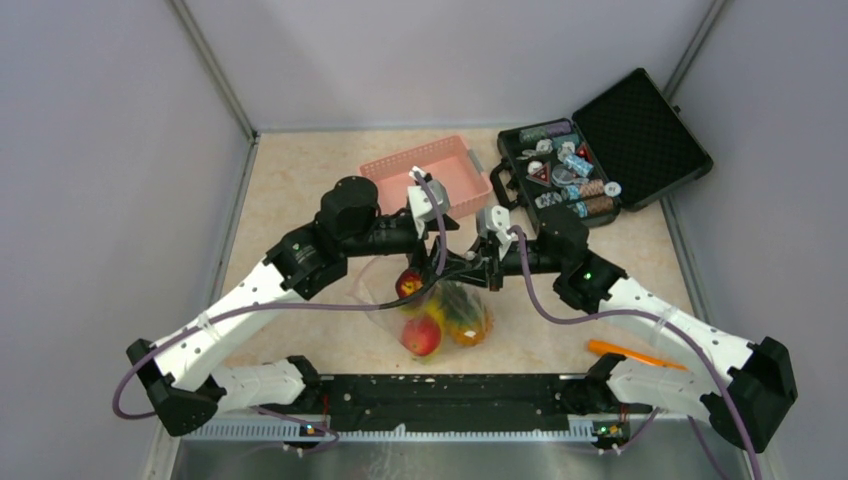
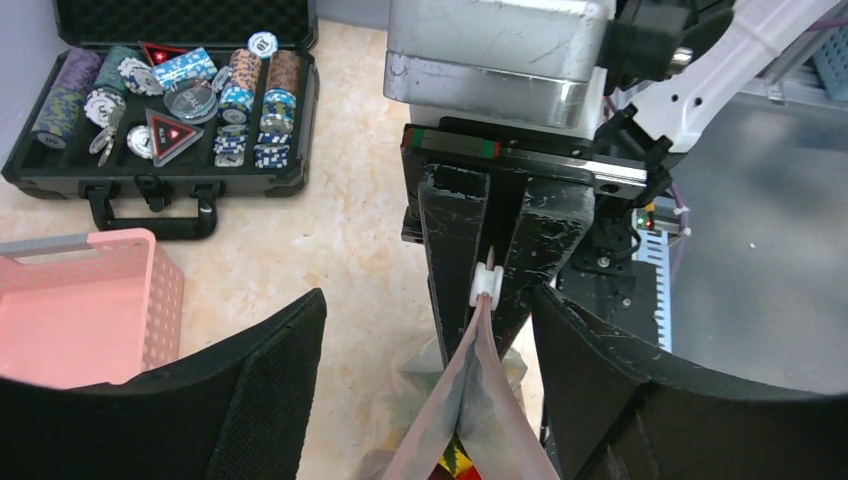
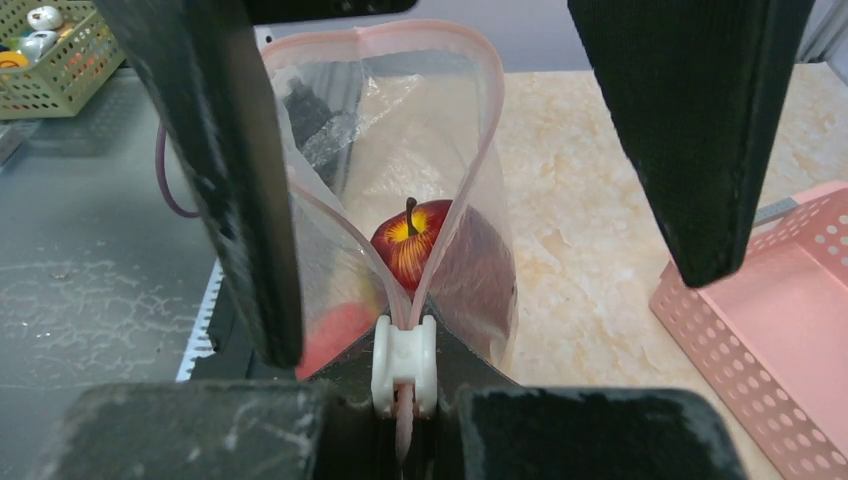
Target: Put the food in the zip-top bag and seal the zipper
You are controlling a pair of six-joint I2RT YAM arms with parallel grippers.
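The clear zip top bag [image 1: 390, 310] stands on the table with red apples [image 3: 410, 240] and a pineapple [image 1: 465, 325] inside. In the right wrist view my right gripper is shut on the bag's zipper edge at the white slider [image 3: 404, 365], whose track runs into the open, pink-rimmed mouth. My left gripper is part open around that edge, its two fingers apart on either side of the bag beside the slider, facing the right gripper's tips.
A pink basket [image 1: 425, 175] sits behind the bag. An open case of poker chips [image 1: 560, 170] is at the back right. An orange cylinder [image 1: 630, 355] lies at the front right. The table's left side is clear.
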